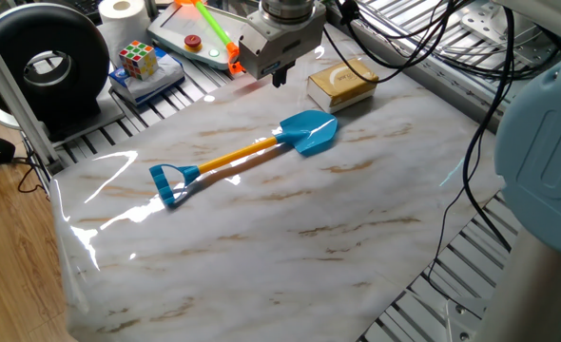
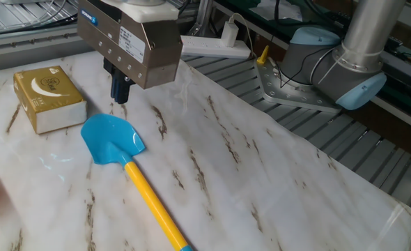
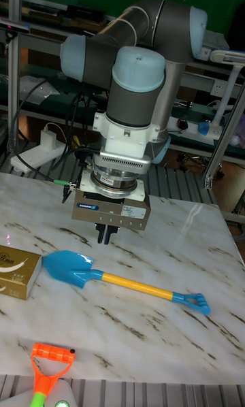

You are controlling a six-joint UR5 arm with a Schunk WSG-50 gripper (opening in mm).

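A toy shovel lies flat on the marble-patterned table, its blue blade (image 1: pixel 309 131) towards the gold box and its yellow shaft (image 1: pixel 238 155) leading to a blue D-shaped handle (image 1: pixel 171 183). In exterior view 2 the handle end is cut off by the frame. My gripper (image 1: pixel 280 76) hangs above the table, pointing down, clear of the shovel. Its dark fingers (image 2: pixel 120 90) sit close together in exterior view 3, and no object shows in their grip. Whether they are fully shut is too small to tell.
A gold box (image 2: pixel 49 97) stands close to the blade. Behind the table's edge in exterior view 1 are a Rubik's cube (image 1: pixel 139 59), a paper roll (image 1: pixel 125 21) and an orange-green toy (image 1: pixel 216 33). Cables (image 1: pixel 477 123) hang at the right. Much of the tabletop is bare.
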